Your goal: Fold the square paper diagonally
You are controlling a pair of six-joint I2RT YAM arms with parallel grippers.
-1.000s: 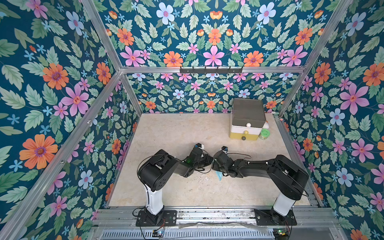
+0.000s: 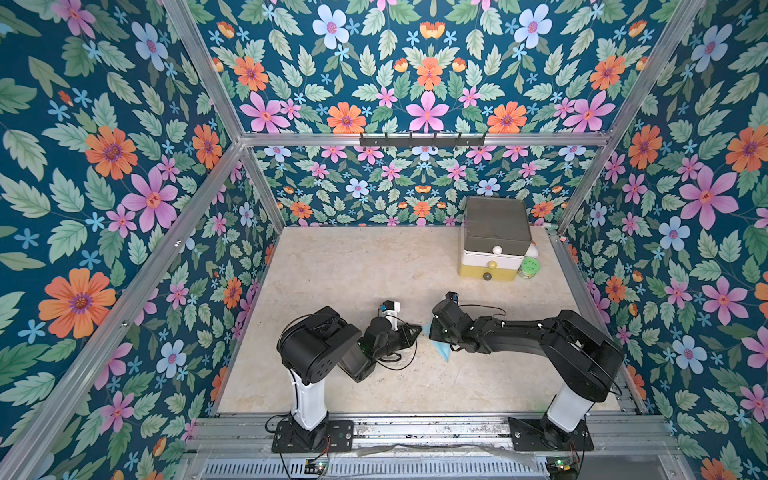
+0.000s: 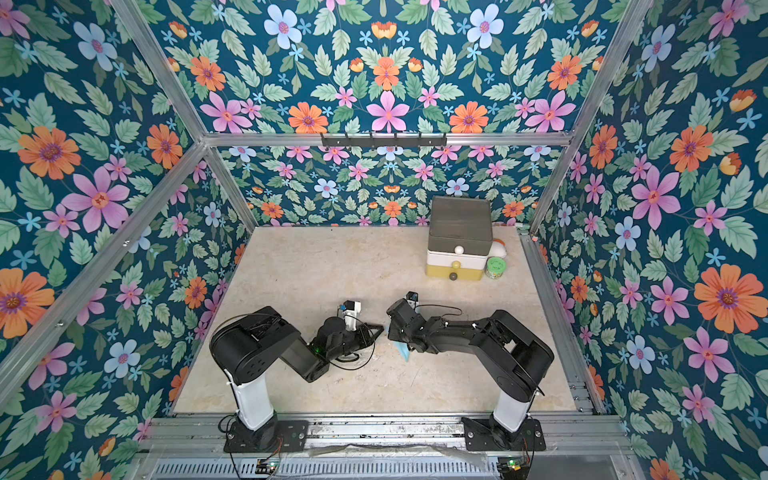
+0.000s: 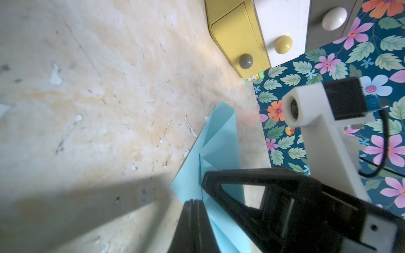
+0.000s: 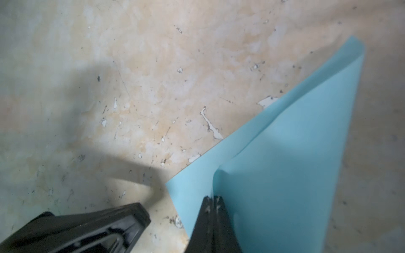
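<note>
The light blue paper point(image 4: 221, 137) lies on the table, partly folded over with a raised, curling flap point(image 5: 286, 156); a pale corner of the lower layer shows beside it. My right gripper is shut at the flap's curled edge, pressing on or at the paper; whether paper is between its fingertips I cannot tell. My left gripper is shut just left of the paper, its tips near its edge in the left wrist view. In both top views the paper is largely hidden under my right gripper.
A stack of small drawers point(image 2: 492, 236) stands at the back right, with a green round container point(image 2: 529, 266) beside it. The table's left and back-left areas point(image 3: 320, 264) are clear.
My left gripper has moved slightly toward the front and left, a little away from the right one. My right arm has shifted slightly right since a second ago.
</note>
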